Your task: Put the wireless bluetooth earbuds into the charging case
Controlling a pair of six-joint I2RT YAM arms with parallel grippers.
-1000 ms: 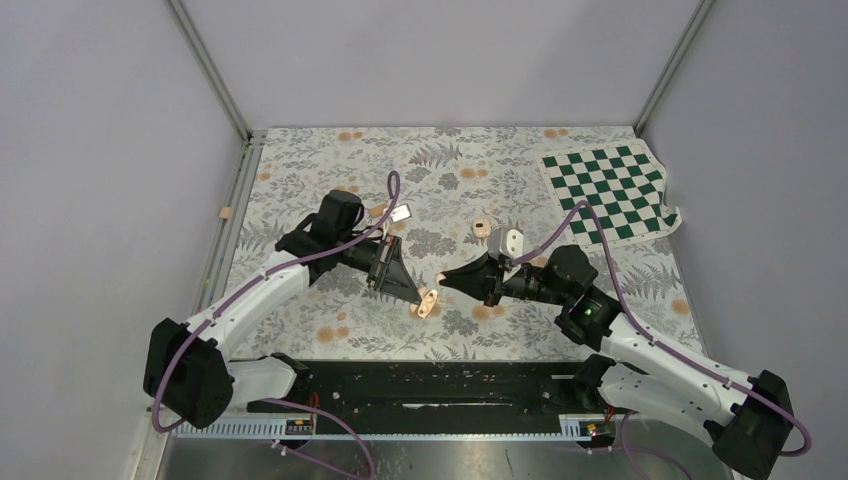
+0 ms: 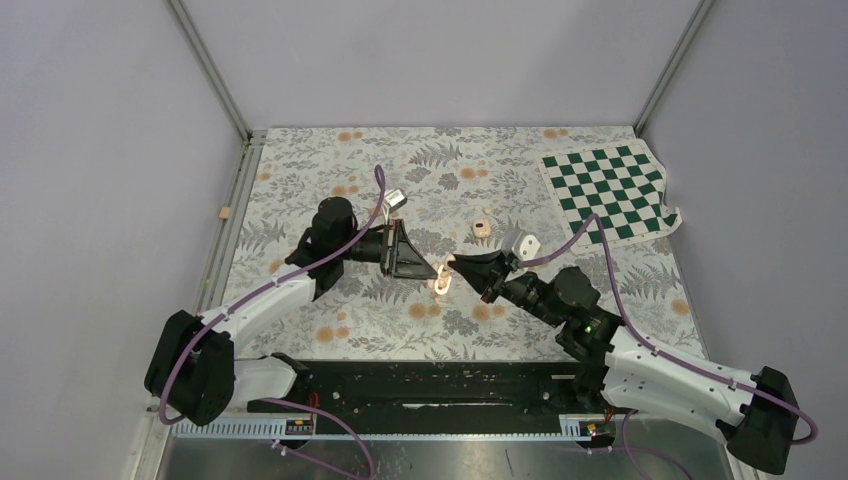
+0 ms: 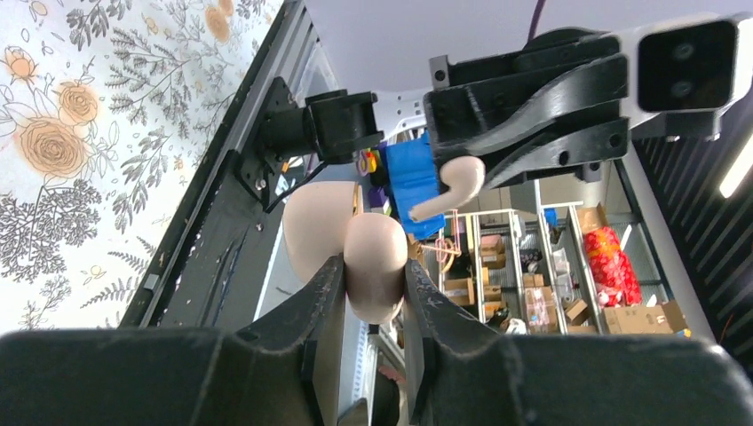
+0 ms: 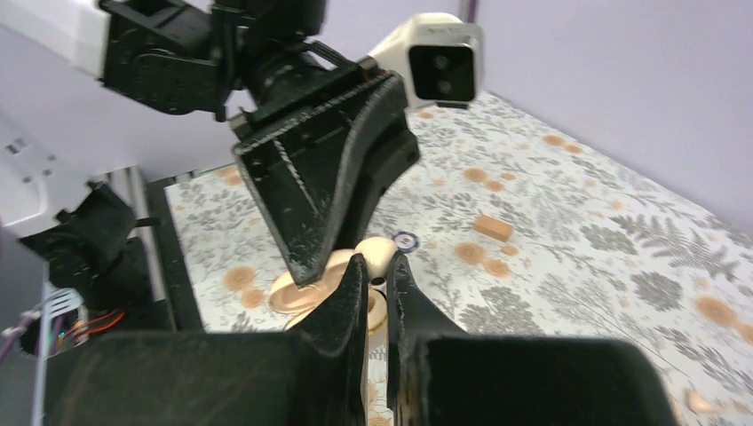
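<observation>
Above the table, my left gripper [image 2: 434,277] pinches the cream charging case [image 2: 442,285], its lid swung up. In the left wrist view the case's rounded body [image 3: 374,266] lies between the two fingertips. My right gripper [image 2: 455,263] is just right of the case, shut on a small cream earbud [image 4: 377,252]. That earbud's curved stem [image 3: 448,191] sticks out toward the case in the left wrist view, with a gap between them. The right wrist view has the case's lid [image 4: 302,291] behind the earbud; the slots are mostly hidden.
A small cream item [image 2: 481,228] lies at mid-table. A green-and-white checkered sheet [image 2: 610,190] covers the back right. Most of the floral tabletop is clear.
The left gripper and case have moved right and slightly toward the back, the case turning more upright. The right gripper has shifted slightly right and back with its earbud.
</observation>
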